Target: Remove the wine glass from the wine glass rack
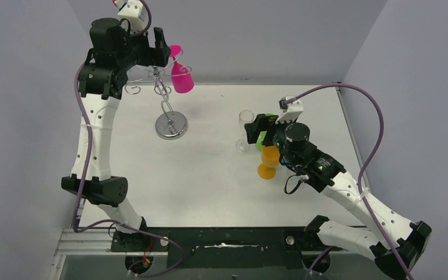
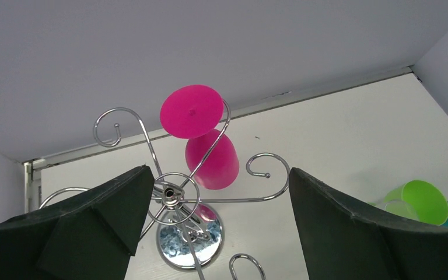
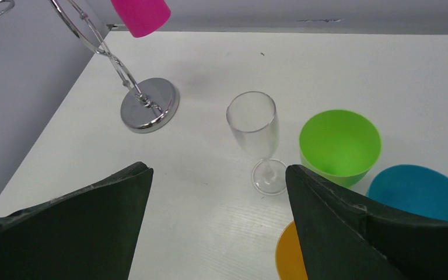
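Note:
The pink wine glass [image 1: 182,81] hangs upside down from one curled arm of the silver rack [image 1: 171,125]. Its round foot [image 2: 191,112] is uppermost in the left wrist view, with the bowl [image 2: 214,166] below. My left gripper [image 1: 161,48] is high over the rack, its fingers [image 2: 102,216] wide apart with nothing between them; from above it hides part of the rack's wire top. Across the table, my right gripper [image 1: 258,129] also stands open and empty, over the group of standing glasses. In the right wrist view, only the pink bowl's lower part [image 3: 144,13] shows.
A clear glass [image 3: 255,122] stands beside a green cup [image 3: 341,143], a blue one [image 3: 423,192] and an orange goblet [image 1: 268,158] at right. The table's middle and left front are bare. A grey wall [image 1: 227,46] rises close behind the rack.

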